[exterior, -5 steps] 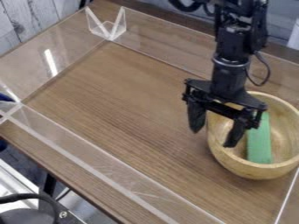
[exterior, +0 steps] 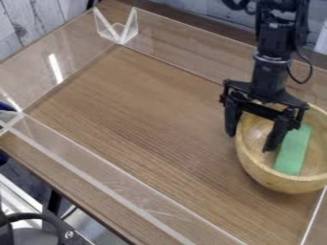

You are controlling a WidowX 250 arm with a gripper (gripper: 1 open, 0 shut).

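My gripper (exterior: 255, 129) is at the right, its black fingers reaching down into a beige round bowl (exterior: 281, 180) near the table's right edge. Inside the bowl, on its right side, lies a green oblong object (exterior: 294, 153), beside the fingers. Whether the fingers are apart or hold anything is hard to make out.
The wooden table (exterior: 141, 115) is clear across its middle and left. A clear V-shaped plastic piece (exterior: 118, 29) stands at the back left. Dark equipment and cables (exterior: 26, 230) sit beyond the near left edge.
The gripper has moved right and slightly back over about the last second. The bowl has shifted right with it, and the green object is still inside.
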